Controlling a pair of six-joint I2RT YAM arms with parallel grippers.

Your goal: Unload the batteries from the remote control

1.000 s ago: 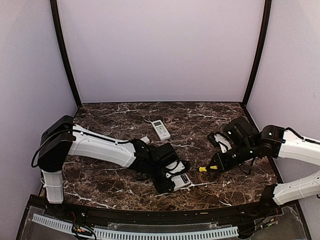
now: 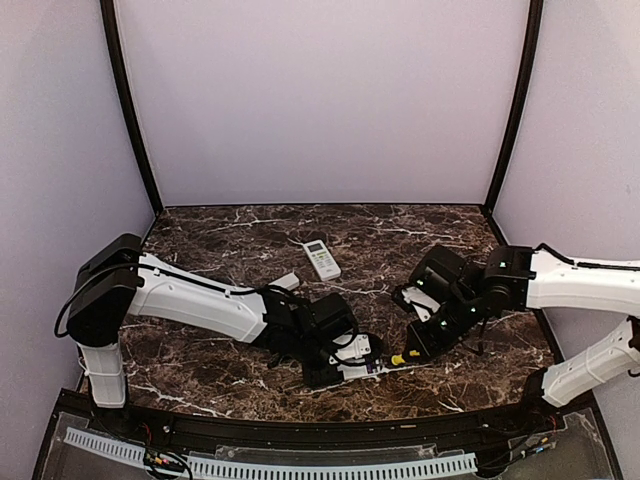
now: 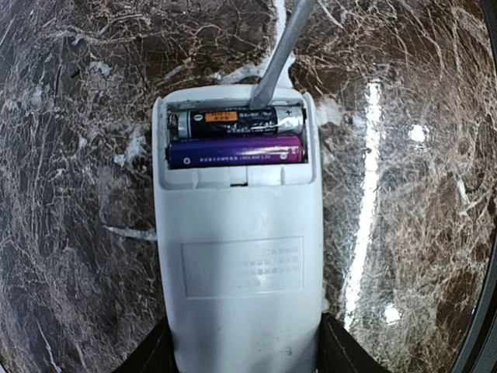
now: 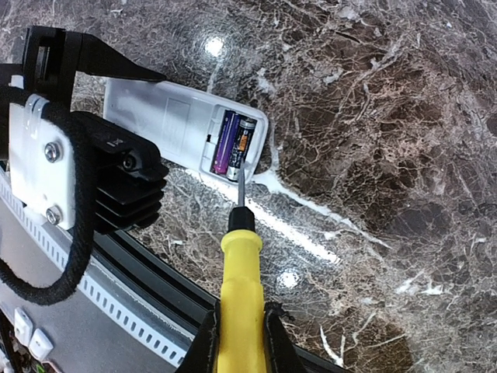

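Note:
The white remote [image 3: 238,217] lies back-up near the front edge, its battery bay uncovered, holding a purple battery [image 3: 233,151] and a black one [image 3: 225,122]. My left gripper is shut on the remote's lower end. My right gripper is shut on a yellow-handled screwdriver, whose metal tip reaches the top side of the bay at the black battery, by its plus-marked half in the left wrist view. Whether the tip presses on it I cannot tell.
Another remote [image 2: 321,260] lies face-up farther back, with a small white piece [image 2: 285,282] behind the left arm. The back and right of the marble top [image 2: 420,230] are mostly clear. The front edge is close below both grippers.
My right gripper and screwdriver have moved left and down toward the remote's bay. The left gripper, on the remote, has shifted slightly.

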